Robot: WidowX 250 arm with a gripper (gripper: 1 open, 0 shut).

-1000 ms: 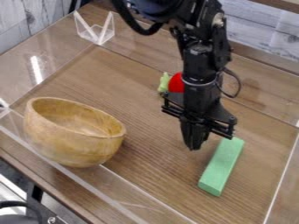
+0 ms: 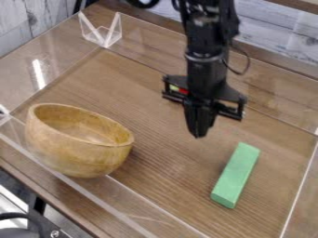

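Observation:
My gripper [image 2: 194,122] hangs over the middle of the wooden table, shut, with nothing visible between its fingers. Behind it a small red object [image 2: 179,92] is mostly hidden by the arm. In front and to the right lies a flat green rectangle [image 2: 233,176]. A yellow wooden bowl [image 2: 77,149] sits at the front left.
The table [image 2: 99,84] is mostly clear at the back left and in the front middle. A clear wire or plastic object [image 2: 104,32] stands at the back left edge. Dark cables lie off the table's left edge.
The gripper has moved up and back, away from the green rectangle, and now covers most of the red object. The bowl and green rectangle have not moved.

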